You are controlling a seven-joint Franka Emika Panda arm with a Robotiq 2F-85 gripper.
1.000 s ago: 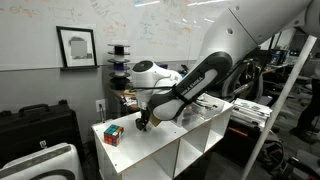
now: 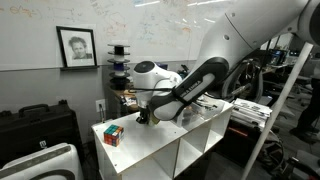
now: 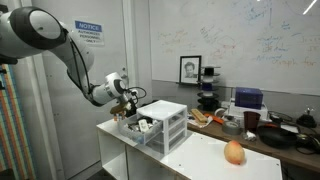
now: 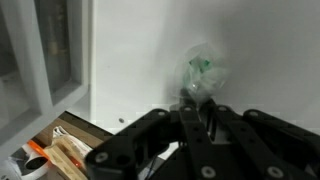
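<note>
In the wrist view my gripper is shut on a small crumpled, see-through piece with some green on it (image 4: 203, 72). A plain white surface lies beneath it. Exterior view 1 has the gripper (image 2: 148, 117) low over the white shelf top (image 2: 150, 143), to the right of a multicoloured block (image 2: 112, 134). The held piece is too small to make out clearly there. In exterior view 2 the gripper (image 3: 130, 98) is by the left side of the white drawer unit (image 3: 163, 109), partly lost among other things.
An open drawer (image 3: 139, 130) with mixed items juts from the unit. A round orange thing (image 3: 234, 152) sits on the white table (image 3: 213, 160). A dark cup, a roll of tape and a black pan crowd the wooden counter behind. Bare white top lies in front of the gripper in exterior view 1.
In exterior view 1 my gripper has shifted slightly, a little up and to the right. The multicoloured block stays where it was.
</note>
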